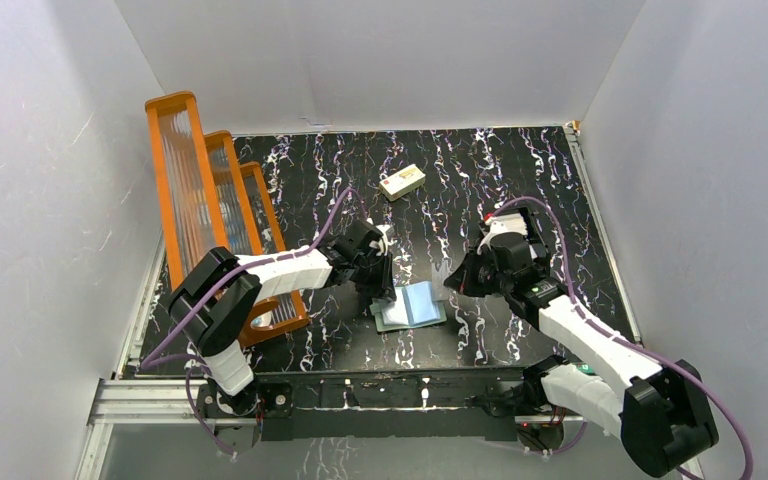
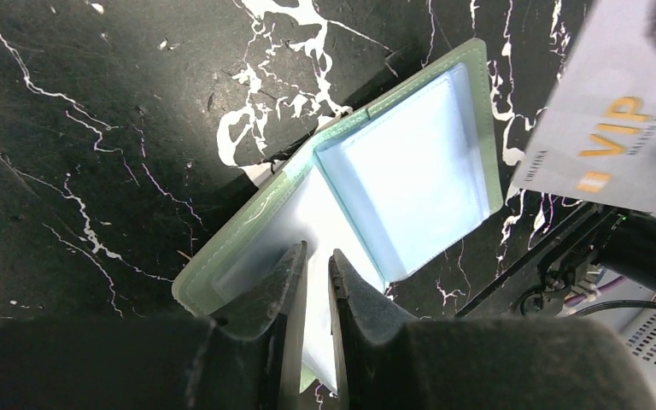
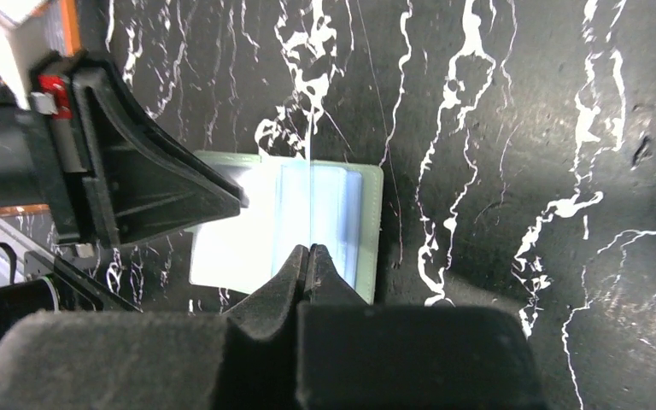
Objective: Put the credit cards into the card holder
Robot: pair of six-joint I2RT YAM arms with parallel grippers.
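The green-edged card holder (image 1: 407,325) lies spread on the table, a white page (image 3: 222,254) on its left and a pale blue pocket (image 2: 414,166) on its right. My left gripper is down over the white page, a narrow gap between its fingertips. White shows in that gap; whether the page is pinched there cannot be made out. My right gripper is shut on a grey-white VIP card, seen edge-on as a thin line in the right wrist view. The card stands above the holder's right side.
A small pale box (image 1: 402,181) rests at the back of the table. Orange-framed racks (image 1: 222,200) stand along the left. Bare table surrounds the holder.
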